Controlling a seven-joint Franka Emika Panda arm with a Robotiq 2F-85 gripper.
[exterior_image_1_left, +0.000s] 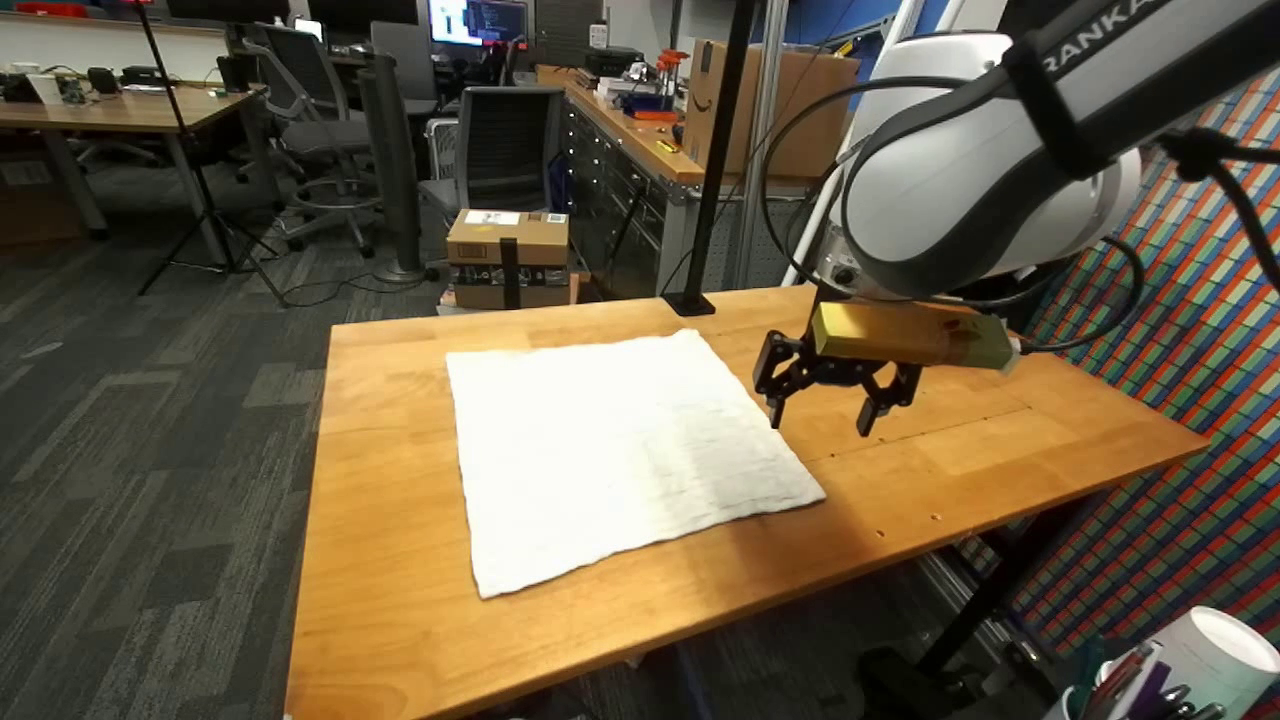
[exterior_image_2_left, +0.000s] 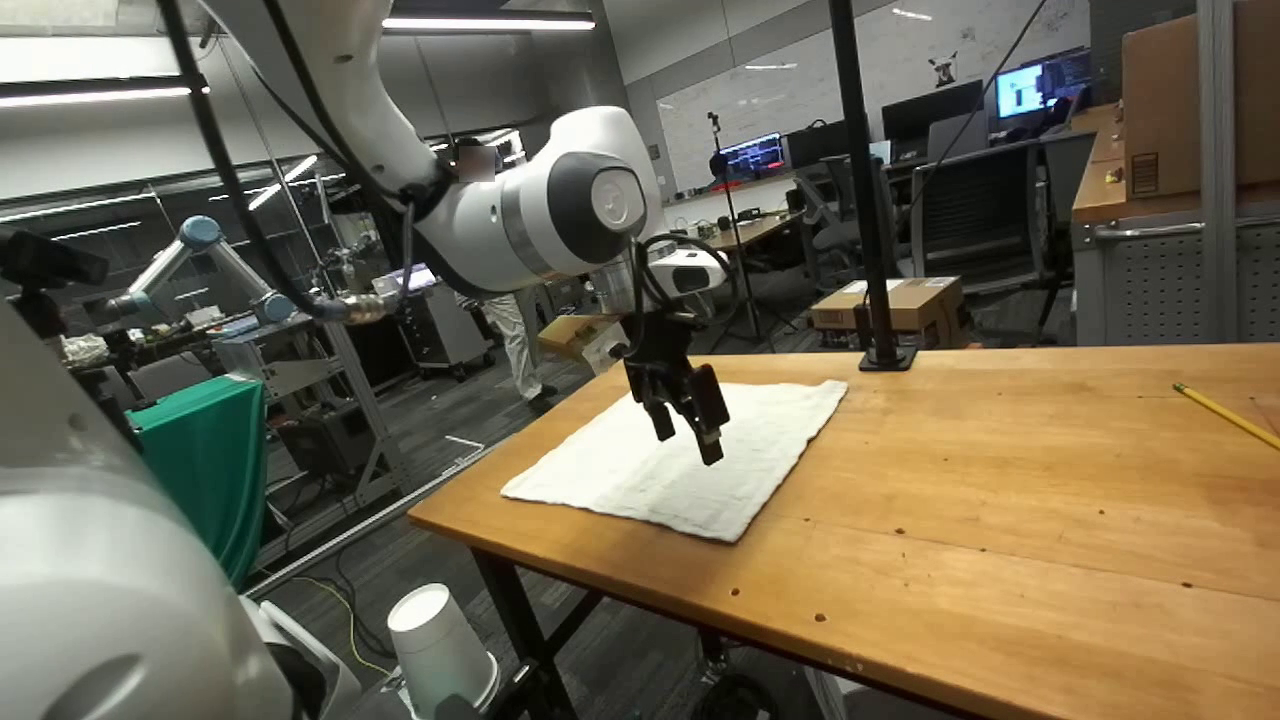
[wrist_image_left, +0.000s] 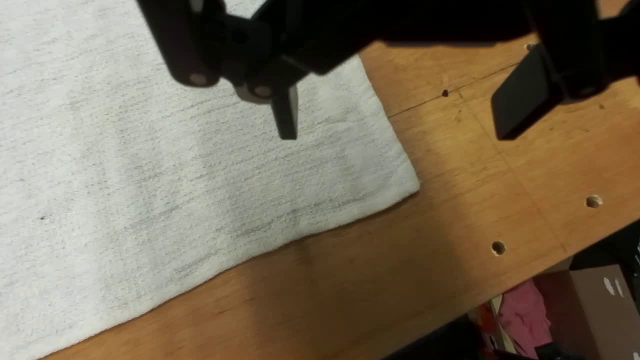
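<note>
A white cloth (exterior_image_1_left: 612, 444) lies spread nearly flat on the wooden table, one corner pointing toward the near right edge. My gripper (exterior_image_1_left: 822, 422) hangs above the table by the cloth's right side, its fingers wide apart and empty. In the wrist view, one of the fingers (wrist_image_left: 285, 114) shows over the cloth (wrist_image_left: 180, 180) and the other over bare wood, with the cloth's corner between and below them. From the second exterior view, the gripper (exterior_image_2_left: 687, 446) is seen in front of the cloth (exterior_image_2_left: 600, 474), clear of the table surface.
A black pole (exterior_image_1_left: 690, 302) stands on the table's back edge. A pencil (exterior_image_2_left: 1224, 414) lies on the wood (exterior_image_2_left: 1020, 504), well away from the cloth. Much of the table is bare. An open box (wrist_image_left: 600, 312) with pink material sits below the edge.
</note>
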